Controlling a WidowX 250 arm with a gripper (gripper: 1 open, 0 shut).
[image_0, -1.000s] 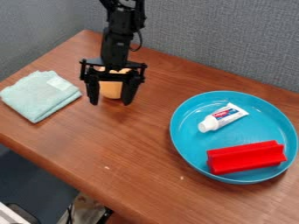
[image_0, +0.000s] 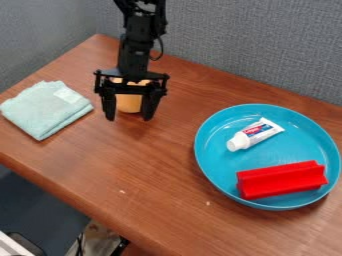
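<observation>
My black gripper (image_0: 130, 109) is low over the wooden table at the back left, its fingers apart. An orange object (image_0: 130, 84) sits just behind the fingers, partly hidden by the gripper; whether it touches them I cannot tell. A folded pale cloth (image_0: 44, 106) lies to the left. On the right, a blue plate (image_0: 227, 160) holds a toothpaste tube (image_0: 253, 136) and a red object (image_0: 281, 180).
The middle and front of the table (image_0: 147, 190) are clear. Grey walls (image_0: 254, 40) stand behind, and the table's front-left edge drops to a dark floor.
</observation>
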